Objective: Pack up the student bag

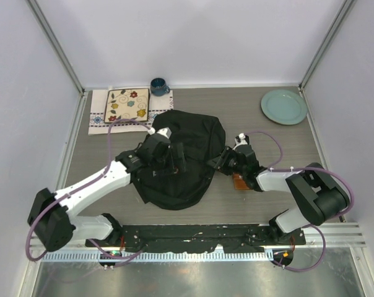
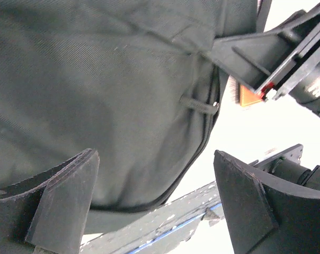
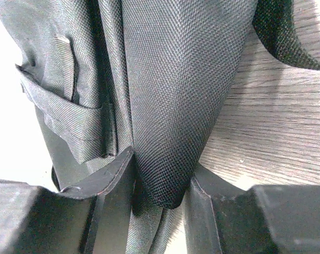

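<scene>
A black backpack (image 1: pixel 187 130) lies flattened in the middle of the table, its zip and pull visible in the left wrist view (image 2: pixel 123 106). My left gripper (image 1: pixel 173 158) hangs open over the bag, with no fabric between its wide-spread fingers in the left wrist view. My right gripper (image 1: pixel 218 159) is at the bag's right edge; in the right wrist view a fold of dark fabric (image 3: pixel 170 106) lies between its fingertips, and how firmly they close on it is unclear.
An orange item (image 1: pixel 241 184) lies partly under the right arm. A teal plate (image 1: pixel 283 106) is at the back right. A floral board (image 1: pixel 126 105) on a cloth (image 1: pixel 98 120) and a blue mug (image 1: pixel 159 85) stand at the back left.
</scene>
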